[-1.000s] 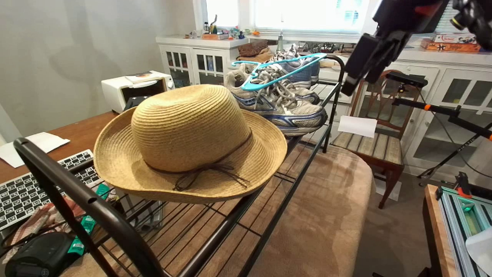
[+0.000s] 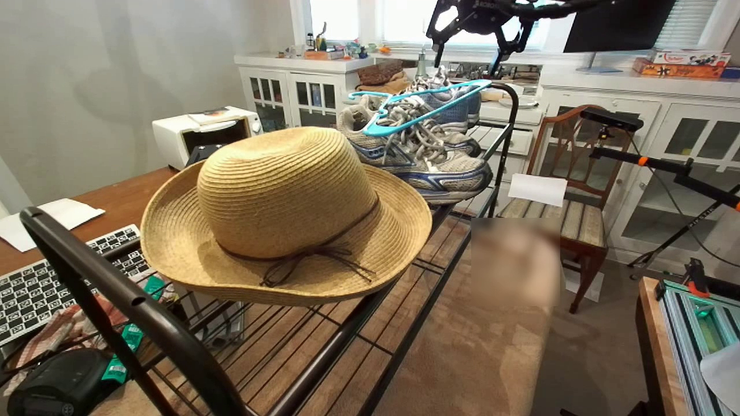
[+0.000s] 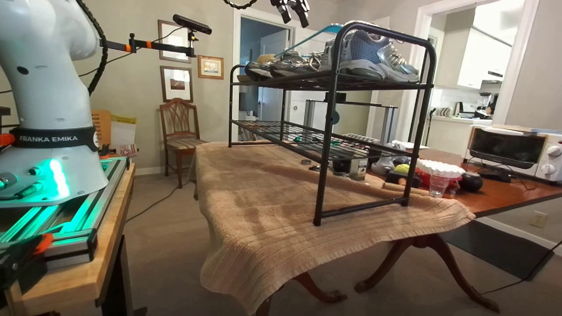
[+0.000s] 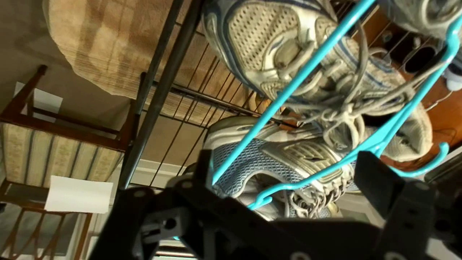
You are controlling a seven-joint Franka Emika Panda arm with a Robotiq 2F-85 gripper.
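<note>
A turquoise hanger (image 2: 430, 114) lies across the tops of grey and blue sneakers (image 2: 444, 170) on the black rack's upper shelf. In the wrist view the hanger (image 4: 294, 86) runs over the laces, its hook off to the right. My gripper (image 2: 466, 63) is above the hanger, open and apart from it in exterior view 1. Its fingers are spread wide in the wrist view, where part of the hanger shows between them and below. Only the lower end of the gripper (image 3: 293, 15) appears at the top of exterior view 2.
A straw hat (image 2: 284, 201) occupies the near end of the upper shelf. The rack's raised end frame (image 3: 337, 121) stands beside the shoes. A wooden chair (image 2: 555, 208) is beyond the towel-covered table (image 3: 247, 210). The rack's lower shelf (image 3: 311, 138) looks mostly bare.
My gripper has moved left in exterior view 1, from beside the rack to above the far shoes and hanger. The hanger, shoes and hat look unmoved.
</note>
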